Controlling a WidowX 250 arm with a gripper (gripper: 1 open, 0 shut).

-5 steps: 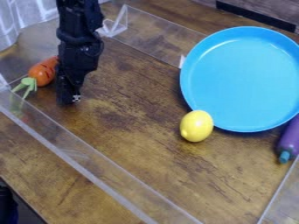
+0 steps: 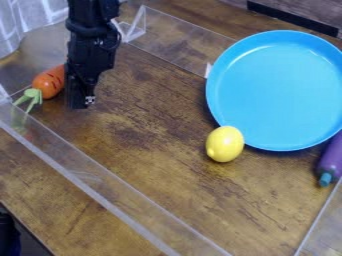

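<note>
My dark gripper [image 2: 80, 93] is low over the wooden table at the upper left, shut, with nothing clear between its fingers. Just left of it lies an orange carrot [image 2: 48, 79] with a pale green top [image 2: 30, 98]; whether the fingers touch it is hard to tell. A blue plate [image 2: 274, 92] fills the upper right. A yellow lemon [image 2: 225, 143] rests below the plate's left side, and a purple object with a blue tip [image 2: 335, 160] lies at the right edge.
Clear plastic walls [image 2: 114, 204] edge the work area. The middle and lower middle of the table [image 2: 187, 200] are bare.
My gripper has shifted very slightly upward; the other things are where they were.
</note>
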